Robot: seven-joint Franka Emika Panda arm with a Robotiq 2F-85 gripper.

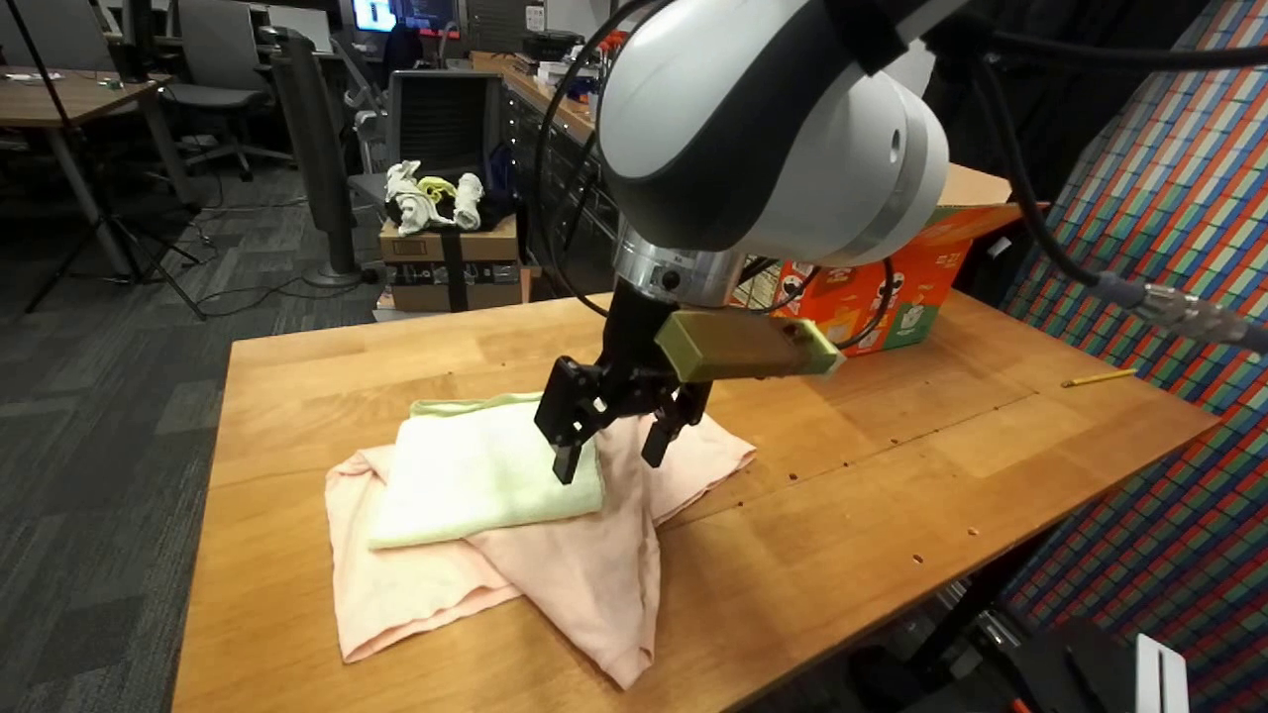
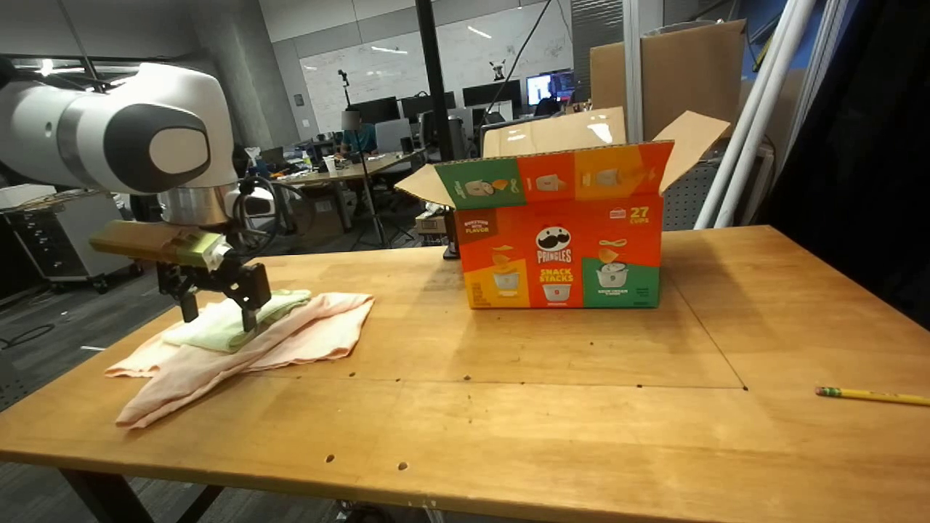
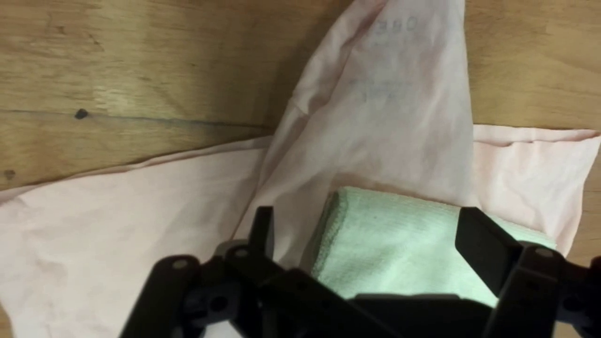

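A pale green folded cloth (image 1: 475, 475) lies on top of a rumpled pink cloth (image 1: 588, 582) near one end of the table. Over the cloths hangs my gripper (image 1: 609, 461), open, its two black fingertips well apart. From the wrist view, the green cloth (image 3: 394, 242) shows below and between the fingers, with no fabric pinched there; the pink cloth (image 3: 141, 208) spreads out around it. In exterior view 2 the gripper (image 2: 219, 318) appears in front of the green cloth (image 2: 231, 331), and whether it touches the fabric is hard to tell.
An open-topped red and orange Pringles box (image 2: 558, 253) stands on the wooden table (image 2: 540, 436) beyond the cloths. Off to the far side lies a yellow pencil (image 2: 872, 396). Bare tabletop stretches between the cloths and the pencil.
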